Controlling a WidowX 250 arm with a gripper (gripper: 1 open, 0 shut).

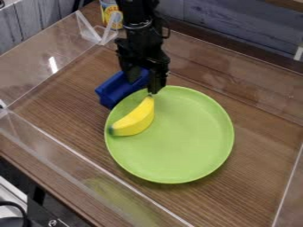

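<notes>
My black gripper [144, 73] hangs from the top centre, open, its fingers low over a blue block [116, 90] that lies on the wooden surface left of the green plate. A yellow banana [133, 121] lies on the left part of the green plate [178, 146]. The gripper partly hides the block's upper right end; whether the fingers touch it I cannot tell.
A container [112, 14] with yellow and blue markings stands at the back, left of the arm. The wooden surface [236, 89] is clear to the right and front. Low walls edge the back and left.
</notes>
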